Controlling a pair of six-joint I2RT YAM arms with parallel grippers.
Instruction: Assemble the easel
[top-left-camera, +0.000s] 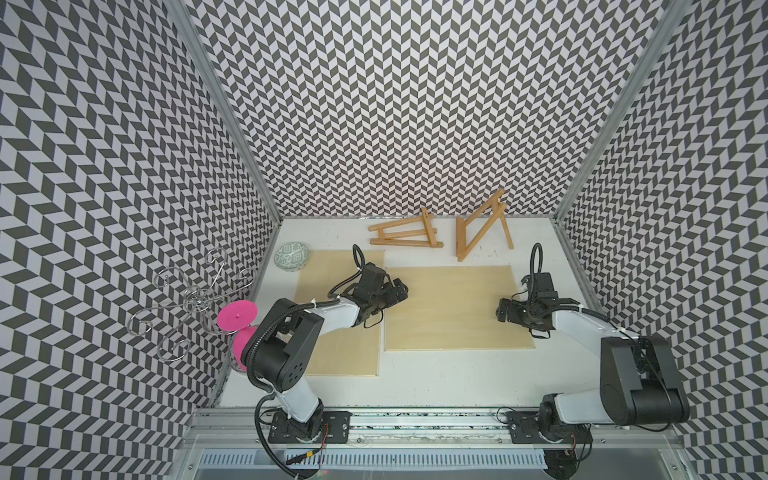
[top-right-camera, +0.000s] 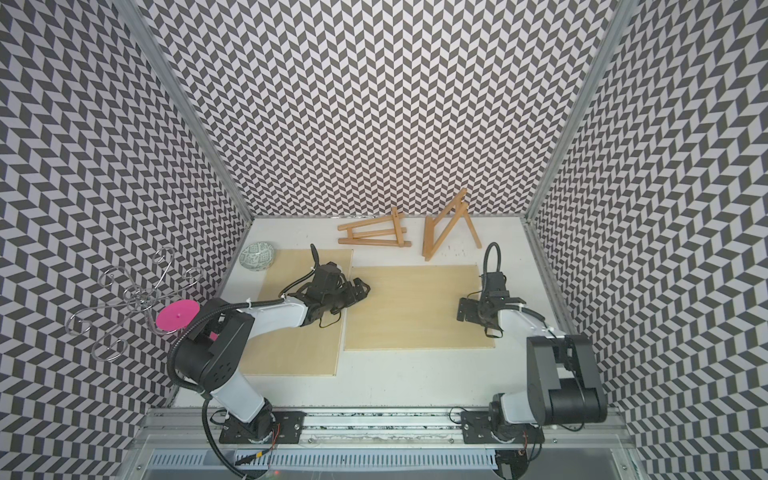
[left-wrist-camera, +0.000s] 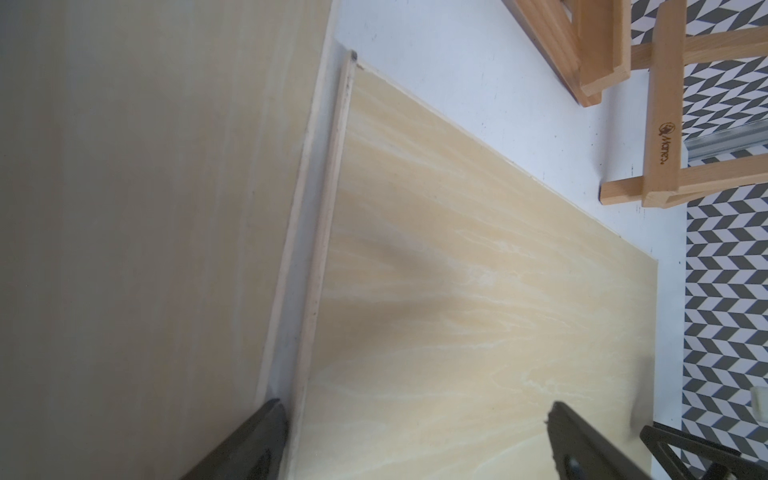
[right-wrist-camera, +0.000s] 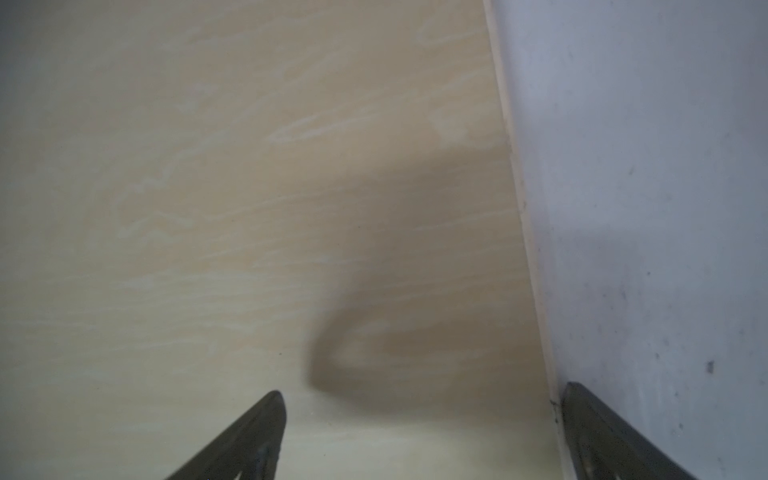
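Two wooden easel frames lie at the back, one flatter at the centre (top-left-camera: 405, 243) and a more angular one (top-left-camera: 479, 233) right of it. A plywood board (top-left-camera: 448, 312) lies on the white table, beside a second board (top-left-camera: 336, 352). My left gripper is open over the boards' adjoining edges, one finger at the seam. My right gripper is open low at the middle board's right edge, one finger against that edge, nothing held.
A pale green patterned dish (top-left-camera: 292, 256) sits at back left. Pink discs (top-left-camera: 237, 315) and a wire ornament stand at the left. Bare table (top-left-camera: 448, 376) runs along the front and right.
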